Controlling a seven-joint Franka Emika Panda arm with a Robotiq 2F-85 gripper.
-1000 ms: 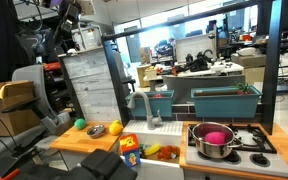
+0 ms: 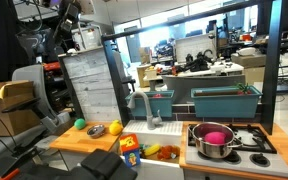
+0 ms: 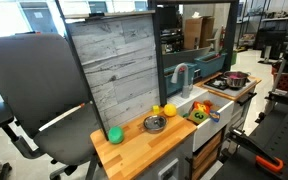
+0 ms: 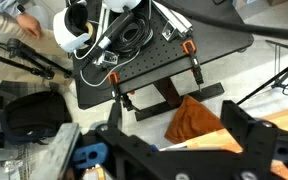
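Observation:
My gripper is open with empty space between its dark, blurred fingers. It hangs high over the floor and a black table, away from the kitchen set. In exterior view 1 the arm (image 2: 59,35) is raised at the upper left. A steel pot (image 2: 215,148) with a pink item (image 2: 215,138) in it stands on the stove (image 2: 246,154). On the wooden counter lie a green round item (image 2: 80,124), a small metal bowl (image 3: 155,123) and a yellow round item (image 2: 115,128). Several colourful items (image 2: 162,152) fill the sink.
A grey faucet (image 2: 144,103) rises behind the sink, and a blue shelf bin (image 2: 226,104) hangs above the stove. A yellow-and-red box (image 2: 129,149) is at the sink's left front. Bare counter (image 3: 134,150) lies around the bowl. An orange-brown cloth (image 4: 189,120) is on the floor.

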